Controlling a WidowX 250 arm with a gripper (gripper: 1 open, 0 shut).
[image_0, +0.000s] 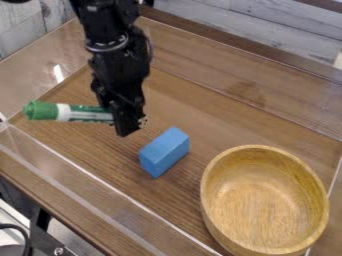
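Note:
My black gripper (118, 122) is shut on a green cylinder (64, 113) with a white end, held horizontally over the left half of the wooden table, pointing left. A blue block (164, 151) lies on the table to the right of and below the gripper, apart from it.
A large yellow oval bowl (263, 236) sits at the lower right. The table (241, 100) is clear at the back and right of centre. A raised pale edge runs along the back, and a black cable lies at the bottom left corner.

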